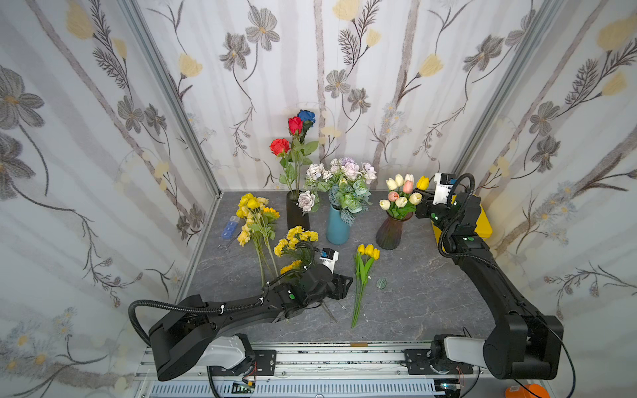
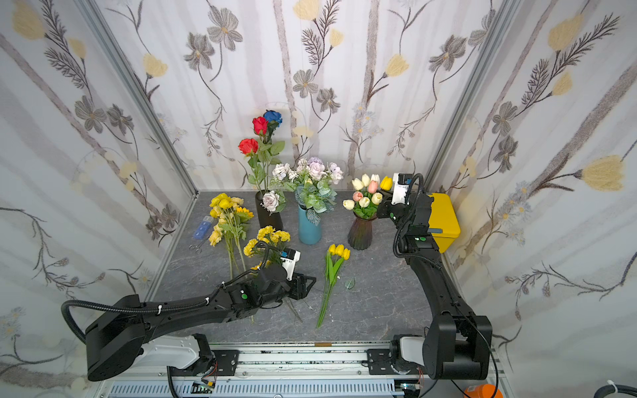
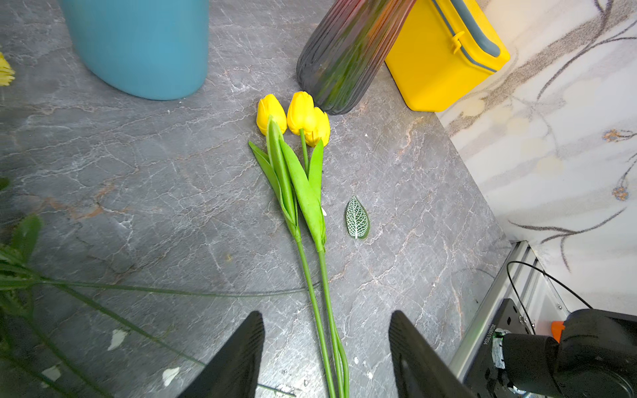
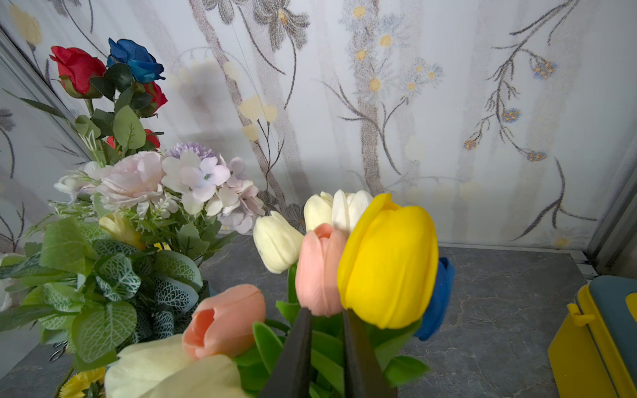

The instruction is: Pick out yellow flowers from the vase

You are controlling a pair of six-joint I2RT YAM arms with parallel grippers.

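Note:
Cream, pink and yellow tulips stand in the dark ribbed vase. One large yellow tulip leans at the bunch's right side, its stem hidden. My right gripper is among the tulips just below that bloom; its fingers are close together, with a narrow gap showing green. Whether they grip a stem, I cannot tell. Over the front of the table, my left gripper is open and empty. Beyond its fingers lie loose yellow tulips on the tabletop, their stems running back between them.
A teal vase of pale flowers and a dark vase with roses stand left of the tulips. More yellow flowers lie at left. A yellow box sits beside the right arm. Table front right is clear.

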